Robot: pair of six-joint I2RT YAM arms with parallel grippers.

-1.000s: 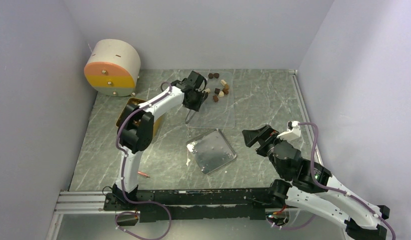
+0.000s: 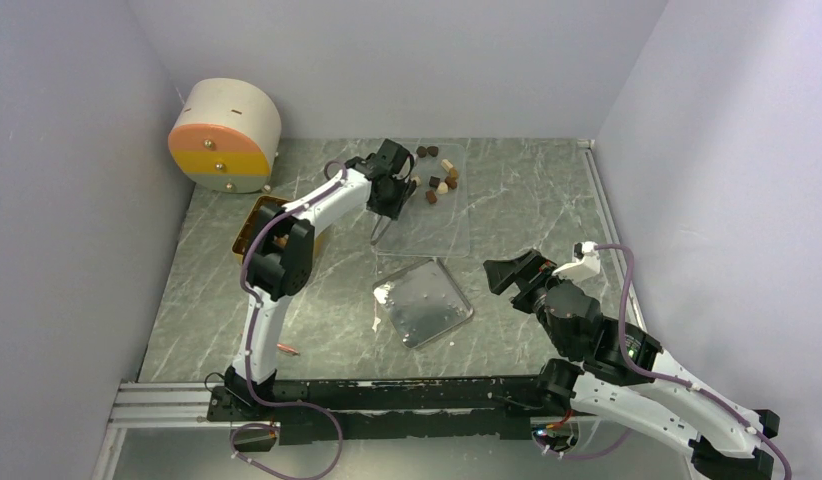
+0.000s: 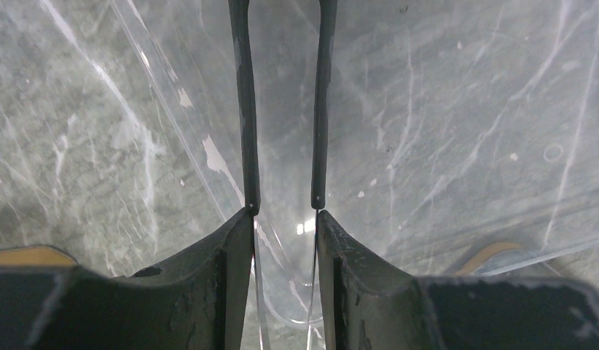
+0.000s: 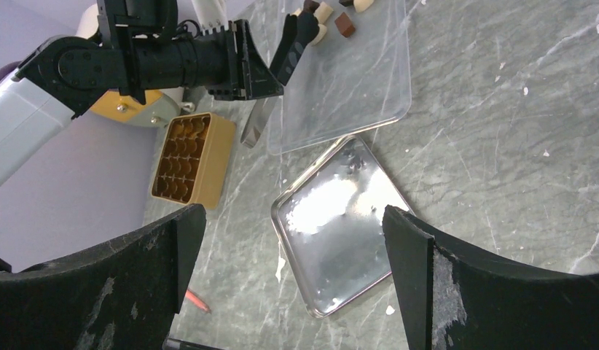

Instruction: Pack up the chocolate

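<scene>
Several dark, brown and cream chocolates [image 2: 431,197] lie on the back half of a clear plastic tray [image 2: 427,235]. My left gripper [image 2: 382,225] is over the tray's left part, holding dark-tipped metal tongs [image 3: 245,102] whose two arms stand a little apart, with no chocolate seen between them in the left wrist view. A gold moulded box [image 4: 181,160] with round compartments stands left of the tray, partly hidden by the left arm in the top view. My right gripper is open and empty at the lower right of the top view.
An empty metal tray [image 2: 423,300] lies in front of the clear tray. A white drum-shaped cabinet [image 2: 227,120] stands at the back left. A small red item [image 2: 287,349] lies at the front left. The marble table is clear at the right.
My left arm has shifted very slightly near the clear tray; nothing else has visibly changed in the top view.
</scene>
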